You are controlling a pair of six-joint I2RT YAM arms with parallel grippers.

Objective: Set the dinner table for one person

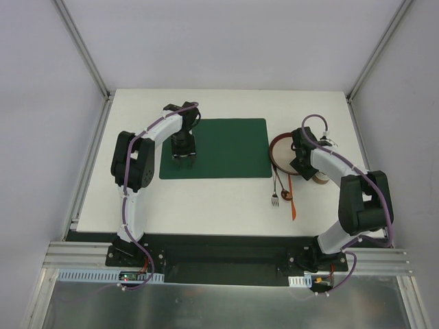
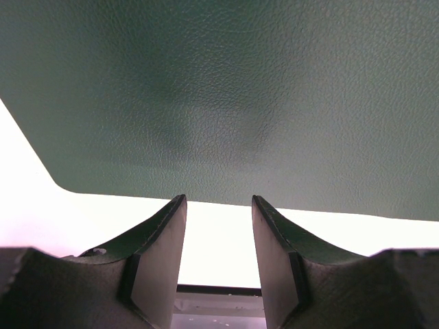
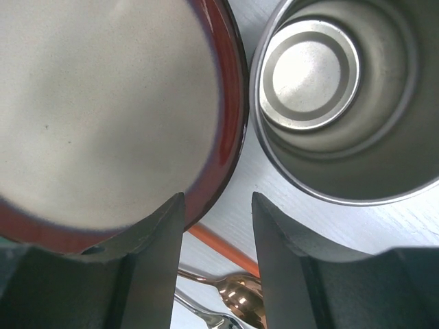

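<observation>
A dark green placemat (image 1: 226, 147) lies mid-table; my open left gripper hangs over its left part, nothing between the fingers. To its right sits a plate with red-brown rim (image 3: 223, 130), with a metal cup (image 3: 401, 106) beside it. My right gripper is open above the gap between plate and cup. A fork (image 1: 274, 199), a spoon (image 1: 286, 195) and an orange-handled knife (image 1: 293, 209) lie below the plate.
The white table (image 1: 192, 205) is clear in front of the placemat and along the back. The right arm covers much of the table's right side in the top view.
</observation>
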